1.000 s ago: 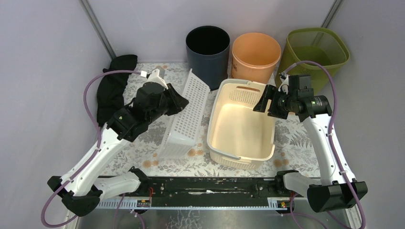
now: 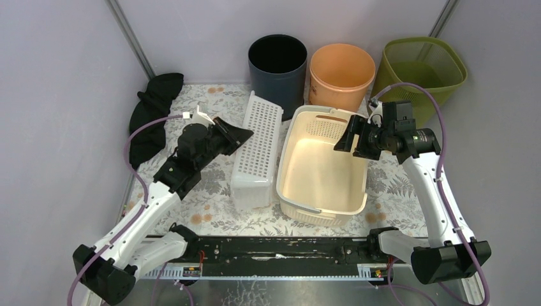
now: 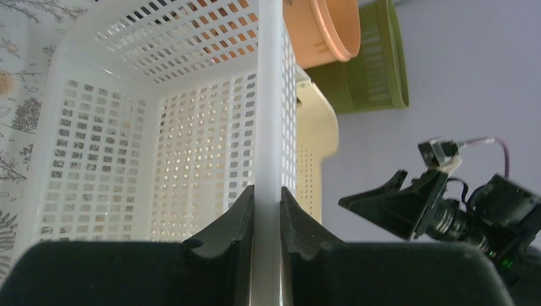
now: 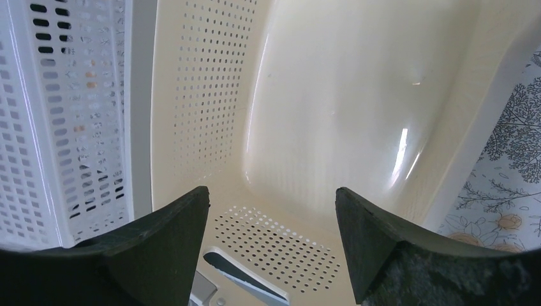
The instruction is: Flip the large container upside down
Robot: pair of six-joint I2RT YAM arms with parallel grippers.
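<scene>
A large cream basket (image 2: 328,172) stands upright, its open top facing up and its inside empty. Left of it, a white perforated basket (image 2: 259,143) is tipped on its side against or close to the cream one. My left gripper (image 2: 245,135) is shut on the white basket's rim, which runs between its fingers in the left wrist view. Over the right side of the cream basket hangs my right gripper (image 2: 345,152). Its fingers (image 4: 185,223) are apart with nothing between them, above the perforated end wall in the right wrist view.
Behind stand a dark blue bin (image 2: 278,83), an orange bin (image 2: 341,80) and a green bin (image 2: 421,73). Black cloth (image 2: 153,118) lies at the back left. Some patterned tabletop (image 2: 408,197) is free right of the cream basket.
The left arm has lowered, and the white basket in its grip has come down and swung into a more upright line beside the cream basket. The right gripper has shifted slightly left.
</scene>
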